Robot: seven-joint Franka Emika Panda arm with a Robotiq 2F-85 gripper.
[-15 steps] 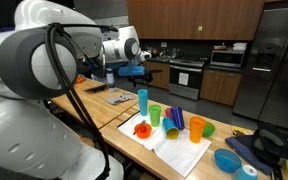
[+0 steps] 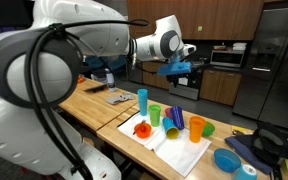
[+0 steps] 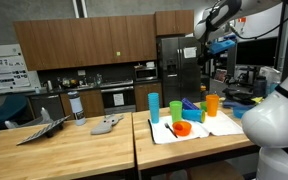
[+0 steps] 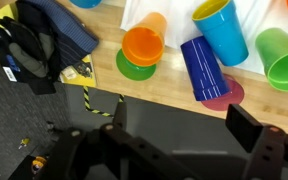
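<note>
My gripper is open and empty, held above the table's edge in the wrist view. In exterior view 1 the gripper [image 2: 176, 69] hangs high over the cups. An orange cup [image 4: 144, 40] stands beside a green round piece [image 4: 136, 70]. To its right, a dark blue ribbed cup [image 4: 202, 68] leans over a pink bowl. A lighter blue cup [image 4: 221, 30] lies beside the ribbed one, and a green cup [image 4: 280, 58] is at the right edge. Farther left in exterior view 1 are a tall blue cup [image 2: 142, 100] and a red-orange bowl [image 2: 142, 130].
White paper [image 2: 187, 151] lies under several of the cups. A blue bowl [image 2: 227, 160] is at the near right, close to dark gloves and cloth [image 2: 264, 148]. Bare wooden tabletop [image 3: 69, 150] stretches left in exterior view 2.
In exterior view 1 the arm has swung right and the gripper has come from the left side to above the cups. The table objects look unmoved.
</note>
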